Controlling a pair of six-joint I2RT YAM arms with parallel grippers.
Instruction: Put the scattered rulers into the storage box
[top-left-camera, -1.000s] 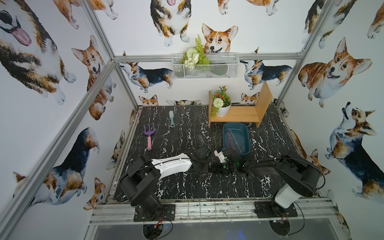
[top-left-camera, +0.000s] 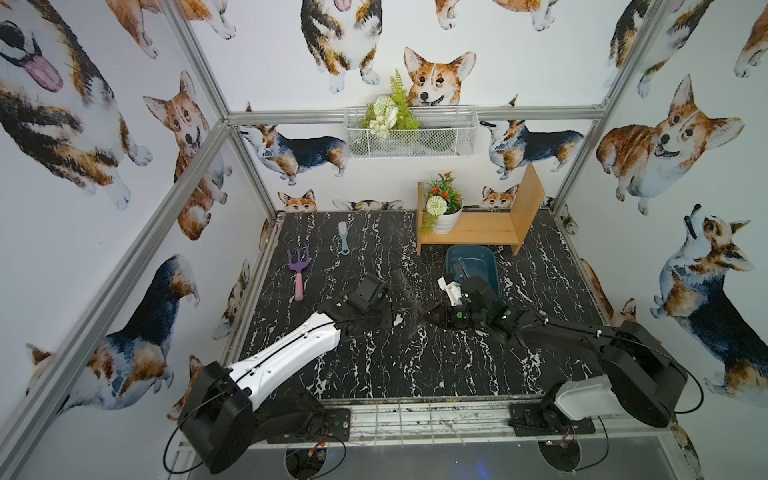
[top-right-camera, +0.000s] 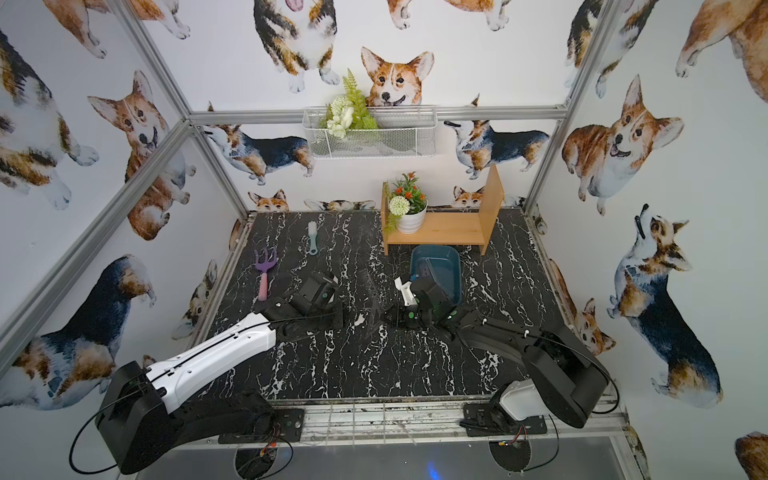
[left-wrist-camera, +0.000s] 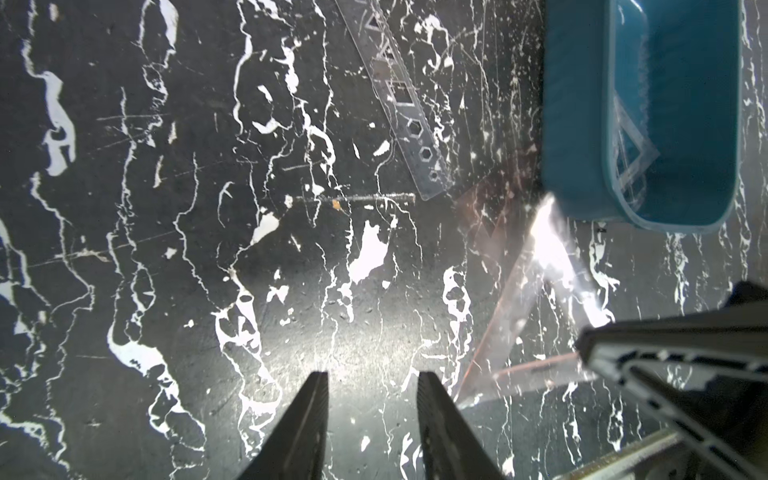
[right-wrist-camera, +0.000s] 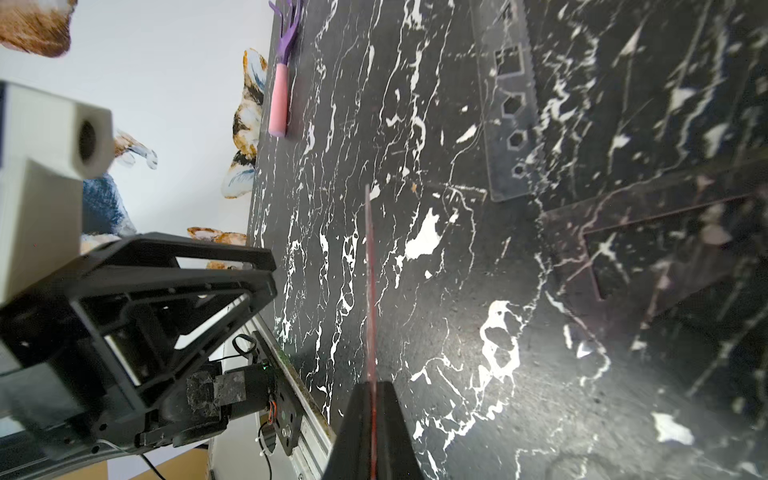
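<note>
In the right wrist view my right gripper is shut on a clear triangle ruler (right-wrist-camera: 370, 280), seen edge-on. The left wrist view shows that held triangle's face (left-wrist-camera: 512, 312), above the table. My left gripper is open, with no object between its fingers, left of the held triangle. A clear straight ruler (left-wrist-camera: 408, 128) with cut-out holes lies on the table. Near its end lies a faint reddish triangle ruler (right-wrist-camera: 656, 196). The teal storage box (left-wrist-camera: 576, 120) has clear ruler pieces (left-wrist-camera: 632, 148) inside; my right arm partly covers it in the top views.
A purple-and-pink hand fork (top-left-camera: 298, 272) and a small brush (top-left-camera: 344, 237) lie at the left. Behind the box stands a wooden shelf (top-left-camera: 484, 228) with a potted plant (top-left-camera: 444, 209). The front of the black marbled table is mostly clear.
My left gripper has moved left, away from the right one. My right gripper has risen with the triangle, covering more of the box.
</note>
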